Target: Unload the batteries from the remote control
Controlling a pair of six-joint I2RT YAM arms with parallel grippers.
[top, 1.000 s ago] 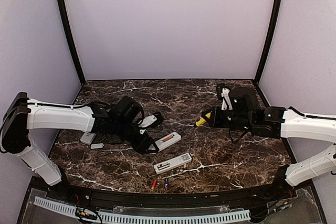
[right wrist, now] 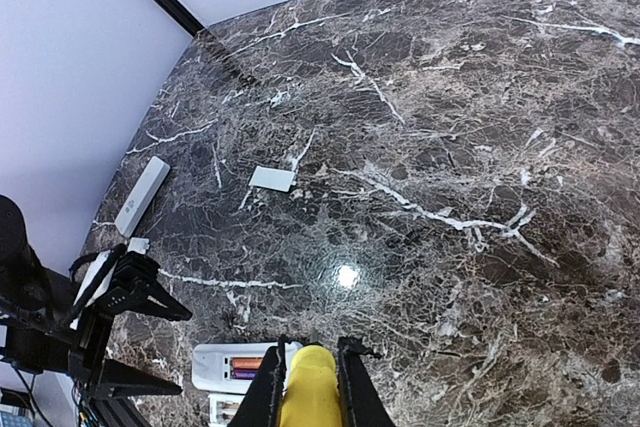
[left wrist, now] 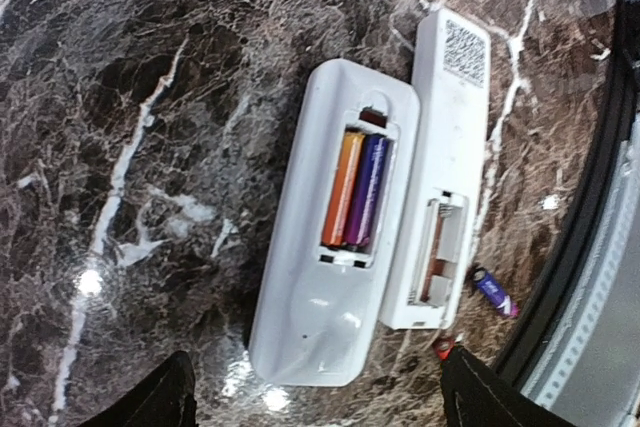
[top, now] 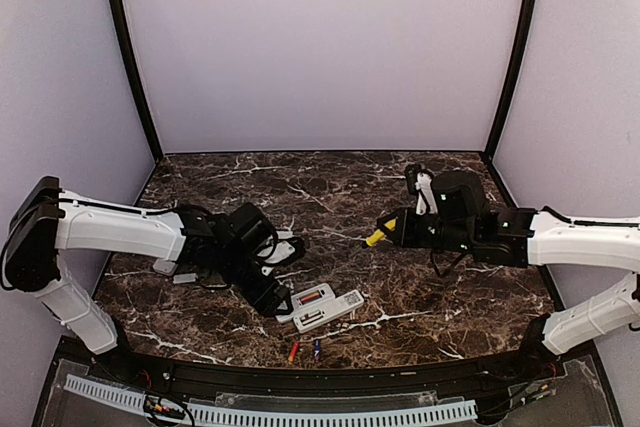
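Note:
A white remote (left wrist: 300, 307) lies with its battery compartment uncovered, an orange battery (left wrist: 343, 187) and a purple battery (left wrist: 366, 192) side by side in it. My left gripper is open at this remote's near end, with nothing clamped between its fingers. Touching or nearly touching its long side is a second white remote (left wrist: 450, 137); no batteries show in its open compartment. Well to the right, above the table, my right gripper (top: 398, 227) is shut on a yellow-handled screwdriver (right wrist: 311, 387); its tip is hard to make out.
A loose red battery (top: 294, 351) and a blue-purple battery (top: 317, 350) lie by the table's front edge. Another white remote (right wrist: 143, 196) and a small white piece (right wrist: 272, 179) rest farther left and back. The table's middle and right are bare.
The remote with two batteries has shifted toward the front edge, from a clear gap to right alongside the second remote. My left gripper moved forward with it. The right arm is nearly still.

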